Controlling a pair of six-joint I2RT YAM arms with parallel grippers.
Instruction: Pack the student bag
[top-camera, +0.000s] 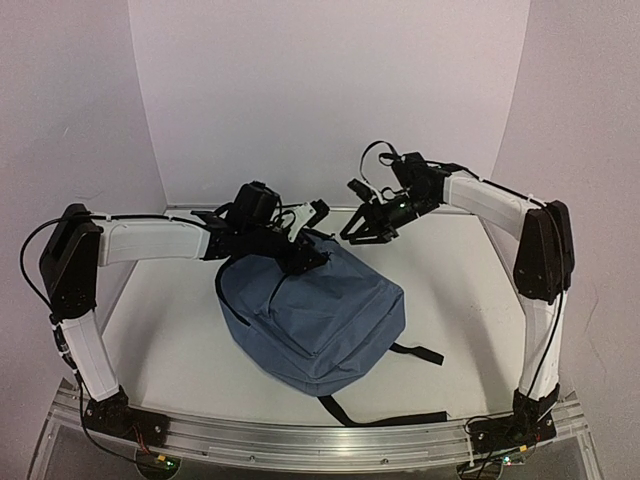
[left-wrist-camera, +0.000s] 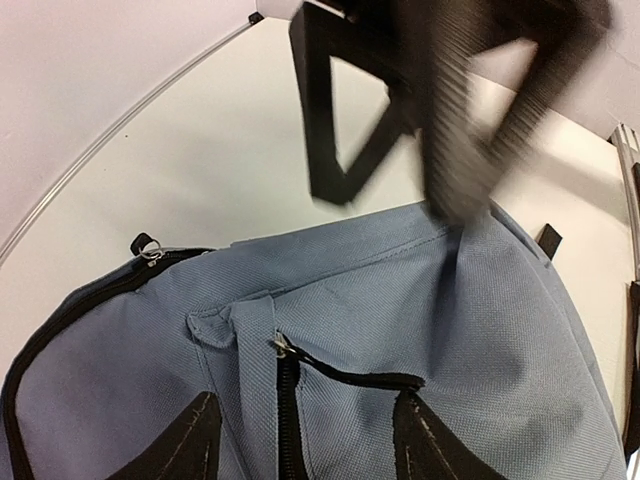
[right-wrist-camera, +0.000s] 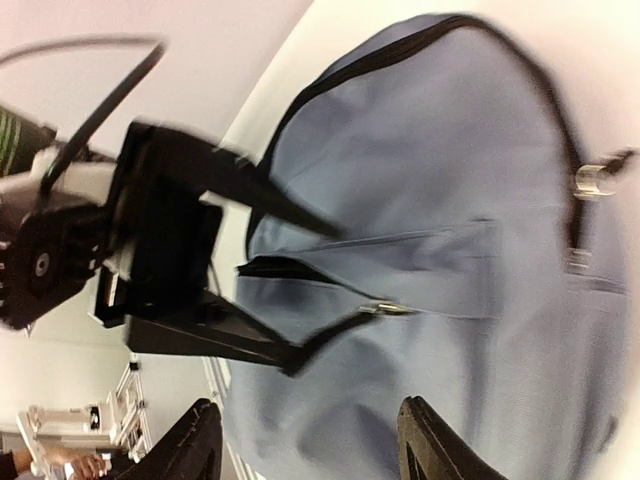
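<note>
A blue-grey backpack (top-camera: 335, 310) lies on the table under both arms. Its zipper pull (left-wrist-camera: 282, 343), with a black cord (left-wrist-camera: 360, 380), shows in the left wrist view between the spread fingers of my left gripper. The cord's end is by one finger. From the right wrist view, that left gripper stands open around the pull (right-wrist-camera: 385, 308), low over the fabric. My right gripper (top-camera: 348, 238) is open at the bag's upper right edge, nothing between its fingers. A second zipper pull (right-wrist-camera: 592, 180) sits on the black-edged seam. The bag's inside is hidden.
Two black straps stick out from the bag: a short strap (top-camera: 418, 353) on the right and a longer strap (top-camera: 385, 420) near the metal front rail (top-camera: 310, 450). White table (top-camera: 455, 300) is clear on both sides. The two grippers are close together.
</note>
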